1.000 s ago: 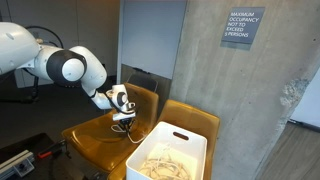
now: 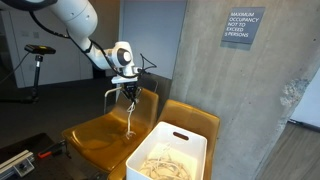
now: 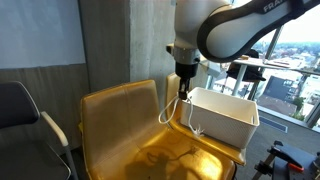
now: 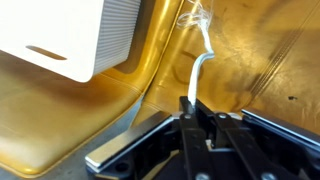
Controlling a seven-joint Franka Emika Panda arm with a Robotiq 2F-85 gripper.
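Observation:
My gripper (image 2: 131,97) is shut on a white cord (image 2: 130,122), holding it above the seat of the left tan chair (image 2: 90,132). From the fingers the cord droops in strands in both exterior views. In the wrist view the cord (image 4: 196,75) runs away from between the fingertips, with a looser tangle beyond it over the tan leather. Beside the gripper, on the other tan chair (image 2: 190,118), stands a white bin (image 2: 139,160). More pale cord (image 2: 170,162) lies inside the bin.
Chair backs (image 3: 125,110) rise close to the arm. A dark armchair (image 3: 30,135) stands apart at one side. A concrete wall (image 2: 240,90) is behind. The tan seat below the gripper looks mostly clear.
My gripper has risen from low over the left seat, and the arm has lifted with it. The cord has come up too, now hanging in a longer drop below the fingers. The bin stays put.

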